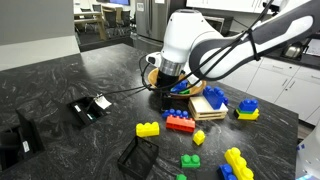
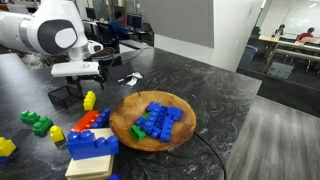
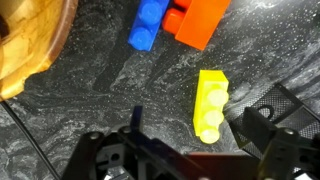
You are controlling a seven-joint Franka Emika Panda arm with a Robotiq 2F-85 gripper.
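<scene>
Open and empty, my gripper hangs above the table, its fingers on either side of a yellow brick (image 3: 209,105) in the wrist view. That brick lies on the dark tabletop below and between them. In exterior view 1 the gripper (image 1: 165,98) is just behind the yellow brick (image 1: 148,129), near the bowl's near side. A blue brick (image 3: 147,22) and a red brick (image 3: 203,20) lie together at the top of the wrist view. The wooden bowl (image 2: 122,128) holds several blue bricks and some green; the arm partly hides it in exterior view 1.
A black mesh container (image 1: 138,158) stands close to the yellow brick. Green bricks (image 1: 190,161) and a long yellow brick (image 1: 238,164) lie nearer the front. A black cable (image 3: 30,137) runs past the bowl. Tabletop (image 1: 60,145) with some black objects on it extends to the left.
</scene>
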